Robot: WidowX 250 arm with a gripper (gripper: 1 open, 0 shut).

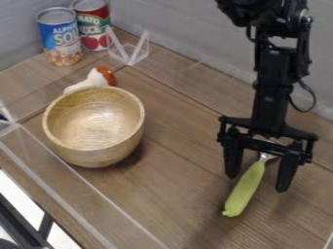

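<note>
My black gripper (258, 171) stands low over the right part of the wooden table, its two fingers spread open on either side of the upper end of a long light-green object (240, 195), which looks like a toy vegetable lying lengthwise toward the front. The far end of that object is partly hidden under the gripper body. Whether either finger touches it, I cannot tell.
A wooden bowl (92, 141) sits at the left. Behind it lie a small white and orange object (92, 80) and two cans, blue (60, 36) and red (95, 29), in the back corner by the wall. The table's middle is clear.
</note>
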